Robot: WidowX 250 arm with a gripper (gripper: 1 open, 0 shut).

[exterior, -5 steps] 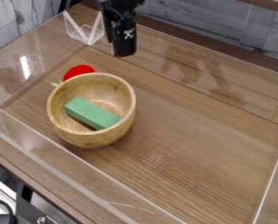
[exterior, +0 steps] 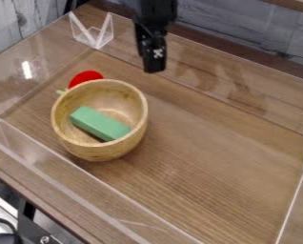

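Observation:
My black gripper [exterior: 153,57] hangs over the back middle of the wooden table, open with nothing visible between its fingers. Below and left of it, a wooden bowl [exterior: 117,145] holds a green block [exterior: 99,125]. A red round object [exterior: 87,78] lies just behind the bowl at its left, partly hidden by its rim.
The wooden table [exterior: 224,143] is clear on the right and in front of the bowl on the right side. Clear plastic or wire-like items [exterior: 93,29] stand at the back left and along the left edge.
My gripper has moved to the right across the back of the table, farther from the red object. The bowl, block and red object have not visibly moved.

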